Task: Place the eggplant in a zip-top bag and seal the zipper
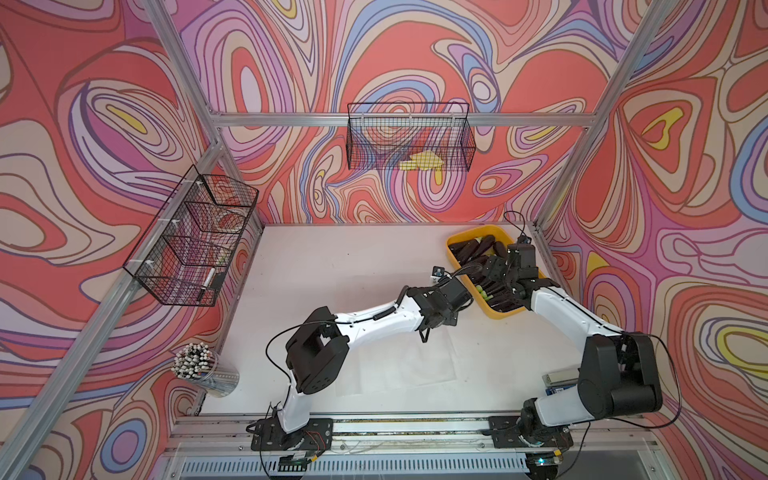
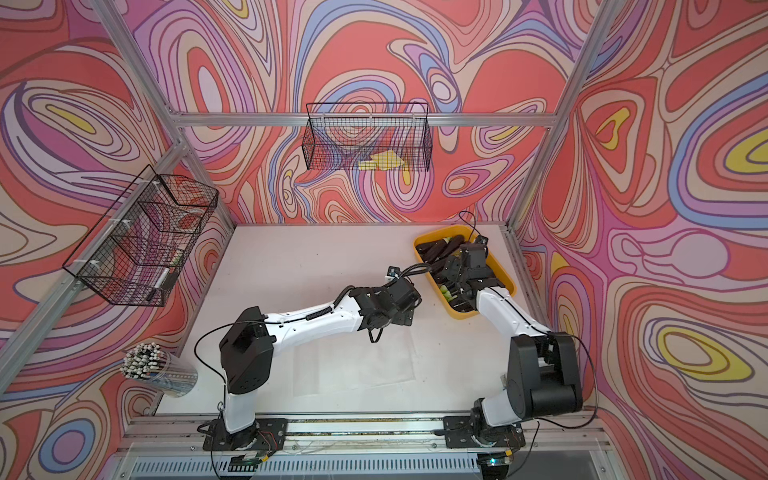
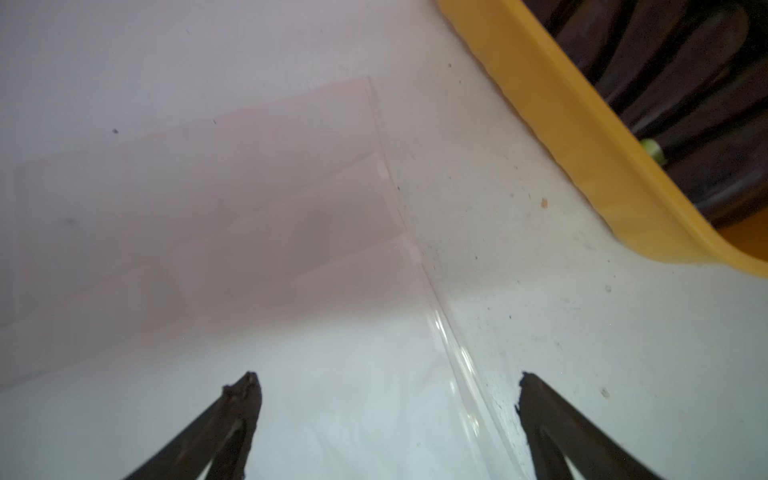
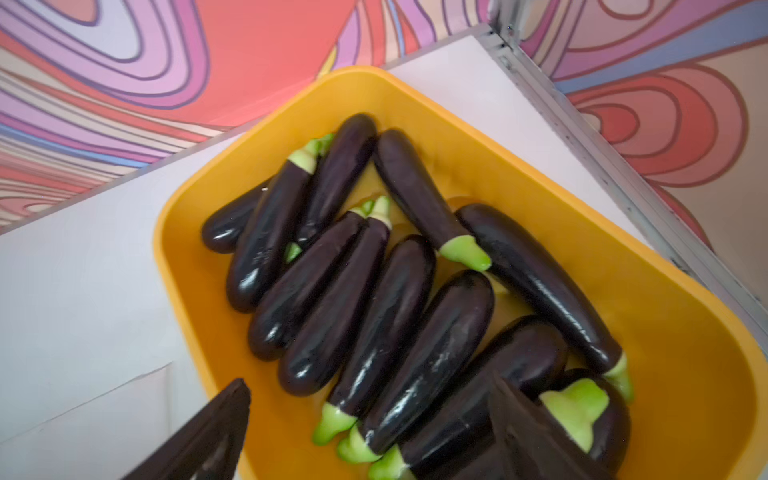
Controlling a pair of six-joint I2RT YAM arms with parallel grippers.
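Several glossy dark eggplants [image 4: 336,296] with green stems lie in a yellow bin [image 4: 680,336] at the table's back right. Clear flat bags [image 3: 280,336] lie overlapping on the white table, partly covered by the left arm in the top views. My left gripper is open above the bags' right edges, just left of the bin, with nothing between its fingers. My right gripper hangs open over the bin, above the eggplants, holding nothing.
Wire baskets [image 1: 410,144] hang on the back and left rails. A cup of markers [image 1: 212,372] stands at the front left corner. Some small items [image 1: 561,382] lie at the front right. The back left of the table is clear.
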